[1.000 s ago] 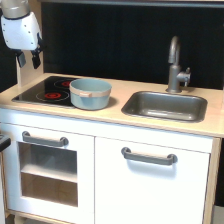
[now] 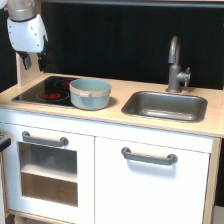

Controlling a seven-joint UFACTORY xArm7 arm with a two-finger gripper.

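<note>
A blue-grey pot (image 2: 91, 96) with pinkish handles stands on the wooden counter, at the right edge of the black cooktop (image 2: 45, 92). From the upper left corner, the white robot arm (image 2: 28, 34) reaches down. Its dark gripper (image 2: 35, 62) hangs above the back left of the cooktop, clear of the pot. The fingers are small and dark against a dark background, so how they stand is unclear. I see no object at them.
To the right are a grey sink (image 2: 165, 105) and a tall faucet (image 2: 176, 68). Below the counter are a windowed oven door (image 2: 47, 162) and a white cabinet door (image 2: 150, 190). Bare counter (image 2: 119, 92) lies between pot and sink.
The arm and its gripper have shifted slightly to the right. The pot, faucet and doors look unmoved.
</note>
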